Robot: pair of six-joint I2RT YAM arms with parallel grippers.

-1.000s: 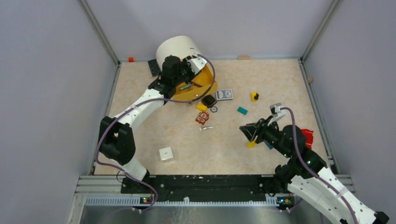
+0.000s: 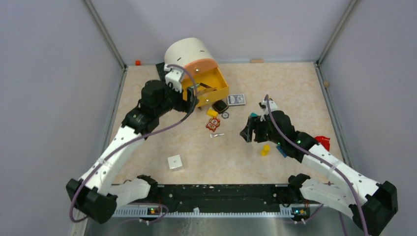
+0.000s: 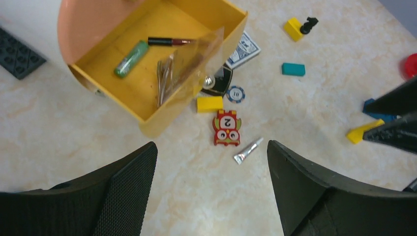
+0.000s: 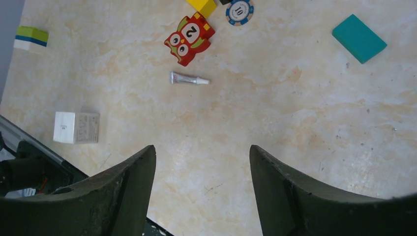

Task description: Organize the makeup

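A small makeup tube (image 4: pixel 189 78) lies on the table below the owl toy (image 3: pixel 226 129). The yellow box (image 3: pixel 113 101) with a cream domed lid holds a green tube (image 3: pixel 131 60), a dark pencil-like item (image 3: pixel 166 41) and thin items along its front. My left gripper (image 2: pixel 189 103) is open above the table at the box's front left, nothing between its fingers. My right gripper (image 2: pixel 248 132) is open right of the makeup tube, over bare table, empty.
A white cube (image 4: pixel 76 127), card deck (image 2: pixel 236 99), poker chip (image 4: pixel 239 11), teal block (image 4: pixel 359 38) and yellow blocks (image 3: pixel 361 131) are scattered about. The front middle of the table is mostly clear.
My left gripper has drawn back from inside the box toward the lower left. My right arm has moved up and left toward the table's middle.
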